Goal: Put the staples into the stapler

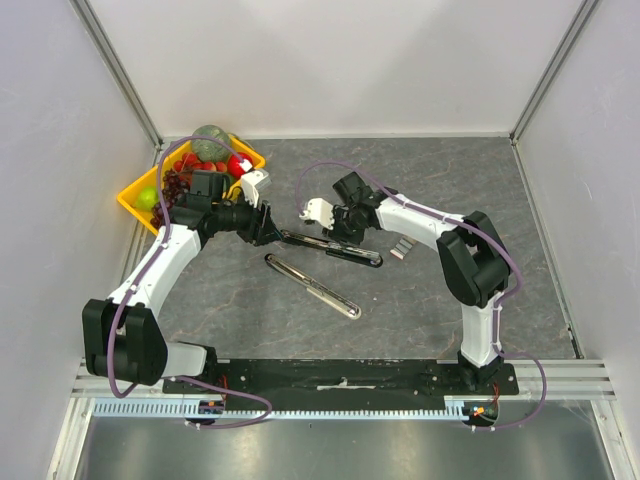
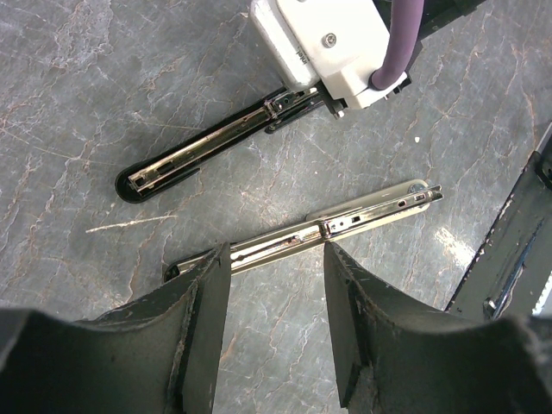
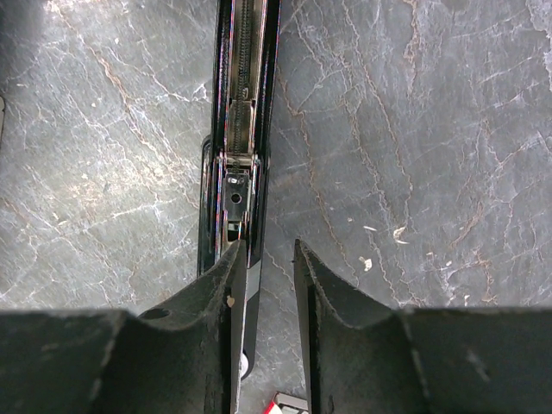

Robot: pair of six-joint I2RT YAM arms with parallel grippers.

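Note:
A black stapler (image 1: 354, 254) lies opened flat; its channel (image 3: 242, 69) runs lengthwise under my right gripper, whose fingers are part open, just over the hinge area, with nothing clearly held. A silver-and-cream stapler (image 1: 310, 285) lies opened nearer the front, below my left gripper in the left wrist view; that gripper is open and empty. Small pale bars (image 1: 402, 247), possibly staples, lie right of the black stapler; part of a red-and-silver piece (image 3: 285, 404) shows at the right wrist view's bottom edge.
A yellow basket of fruit and vegetables (image 1: 134, 196) stands at the back left, beside the left arm. White walls enclose the grey surface, which is clear at the back right and front centre.

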